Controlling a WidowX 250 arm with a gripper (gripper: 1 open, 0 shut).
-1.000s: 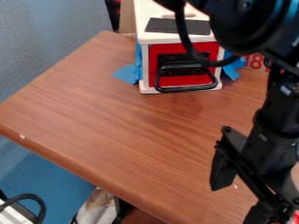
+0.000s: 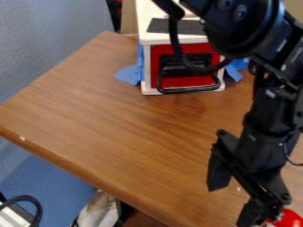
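My black gripper [image 2: 243, 191] hangs at the lower right, low over the wooden table [image 2: 106, 124]. A red object [image 2: 288, 220] is partly visible at the bottom right edge, just beside and under the gripper, mostly hidden by it. Whether the fingers are open or shut on anything cannot be made out.
A white and red box [image 2: 182, 69] with a black handle stands at the back, blue tape [image 2: 128, 74] beside it. The table's middle and left are clear. Its left edge drops to a blue area [image 2: 35, 173] with a dark cable.
My gripper and arm have shifted slightly left; a little more of the red object shows at the bottom right. The box looks unmoved.
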